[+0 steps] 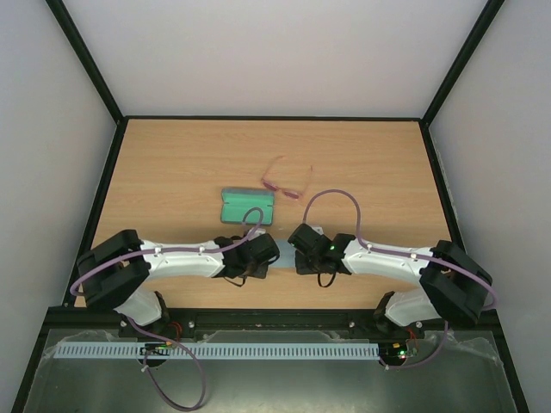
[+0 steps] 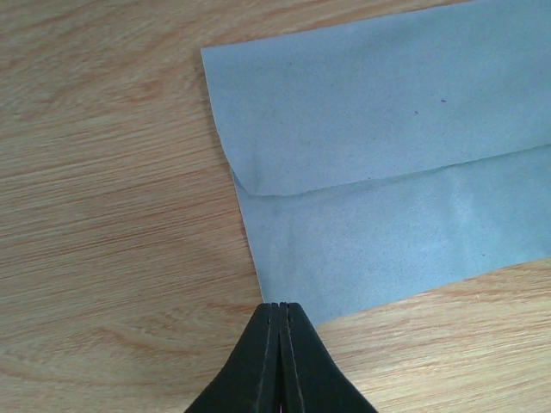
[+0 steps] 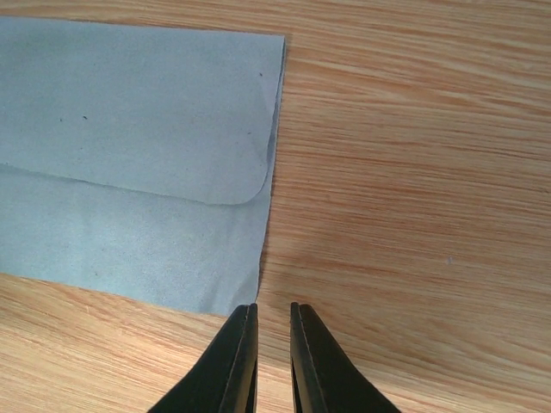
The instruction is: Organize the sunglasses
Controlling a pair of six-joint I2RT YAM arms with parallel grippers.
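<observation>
The pink sunglasses (image 1: 281, 189) lie toward the middle of the table with their temples spread. Just left of and nearer than them, the green case (image 1: 248, 206) appears open. A folded blue-grey cloth (image 2: 370, 103) lies flat between the two arms, a flap over its far part. At its near left corner my left gripper is shut, with nothing visible between the fingertips. My right gripper stands part open by the near right corner of the cloth (image 3: 138, 112). Its left fingertip overlaps that corner in view; contact cannot be told. Its gap shows only wood.
Bare wooden table (image 1: 181, 155) stretches behind and to both sides of the case and glasses. Purple cables (image 1: 351, 196) loop over both arms, one near the case. Walls close off the left, right and back.
</observation>
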